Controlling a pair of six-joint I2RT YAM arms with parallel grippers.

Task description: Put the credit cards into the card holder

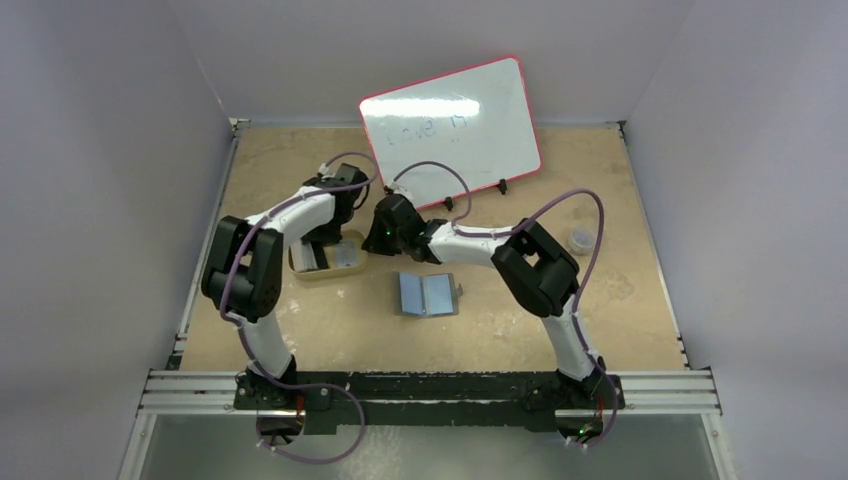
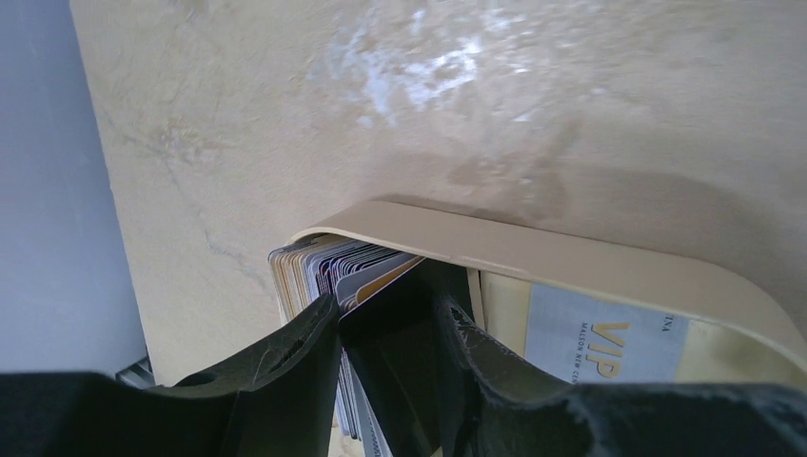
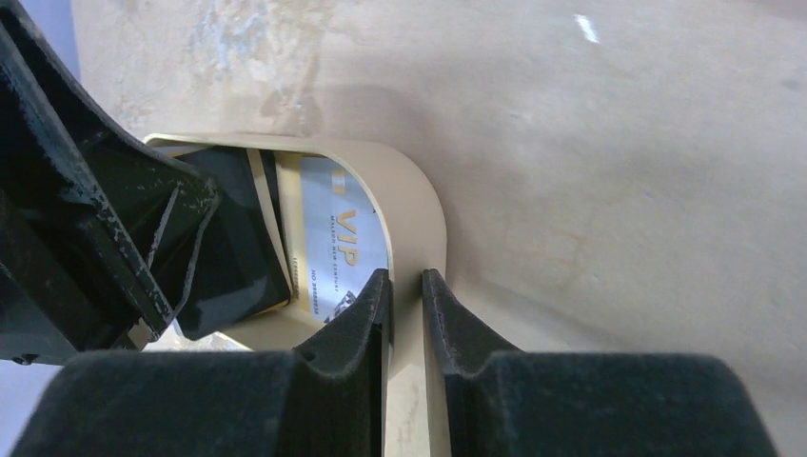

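A beige tray [image 1: 331,274] holds a tightly stacked row of cards [image 2: 314,271], a leaning black card [image 2: 404,319] and a bluish VIP card [image 2: 609,333] lying flat on its floor. My left gripper is shut on the black card, one finger on either side, with the row just to its left. My right gripper is shut on the tray's rounded end wall. On the table, in front of the tray and to its right, lies an open card holder [image 1: 411,295] with light-blue pockets; whether these contain anything cannot be made out.
Behind the arms stands a whiteboard [image 1: 460,125] with a red frame. A small clear round container [image 1: 581,240] sits far right. Bare tabletop [image 1: 345,335] lies in front of the tray.
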